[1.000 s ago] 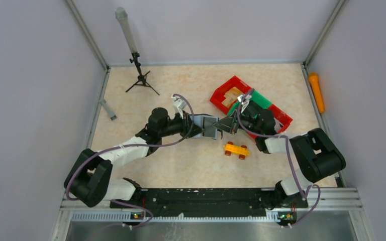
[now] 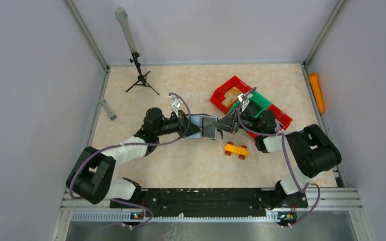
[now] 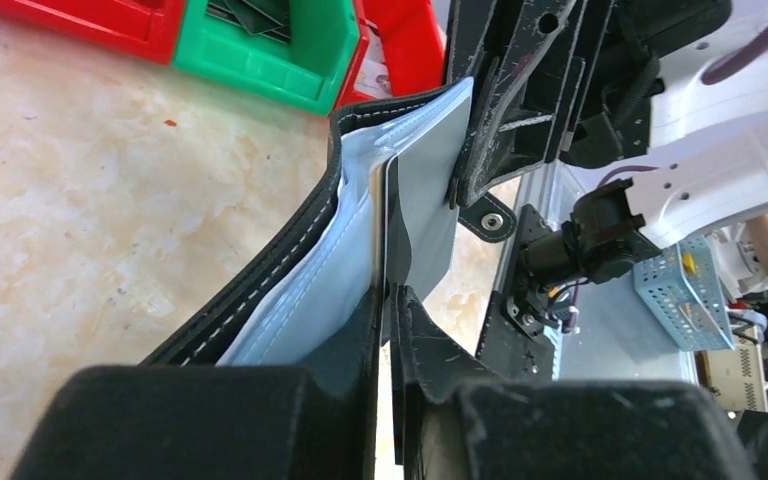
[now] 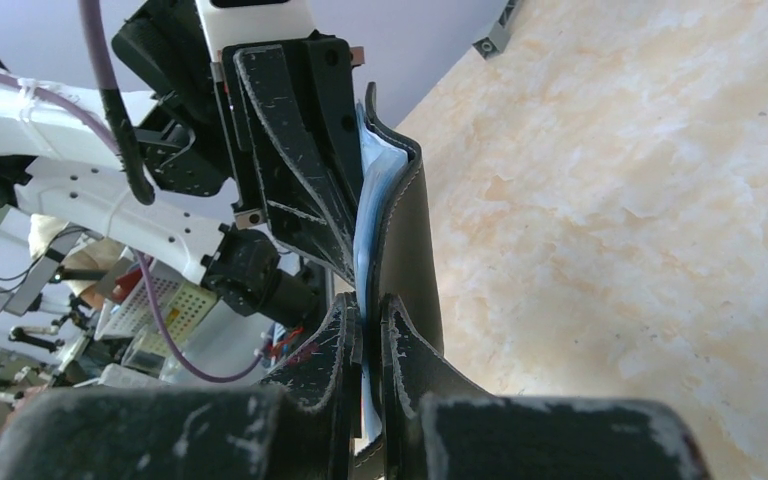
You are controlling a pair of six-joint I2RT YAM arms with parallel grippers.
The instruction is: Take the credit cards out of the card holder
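Observation:
The card holder (image 2: 206,126), dark leather with light blue sleeves, is held upright between the grippers. In the left wrist view, a grey card (image 3: 430,190) stands at the front of the blue sleeves (image 3: 325,250). My left gripper has its fingertips at that card's left edge; whether they grip it is unclear. My right gripper is shut on the holder, whose dark cover (image 4: 410,250) and blue inner edge show in the right wrist view.
Red and green bins (image 2: 223,90) sit at the back right. A yellow toy car (image 2: 236,149) lies just in front of the holder. A tripod (image 2: 141,78) stands at the back left. The front left table is clear.
My left gripper and arm have shifted slightly left, and more of the holder's blue sleeve shows from above. The right arm is nearly still.

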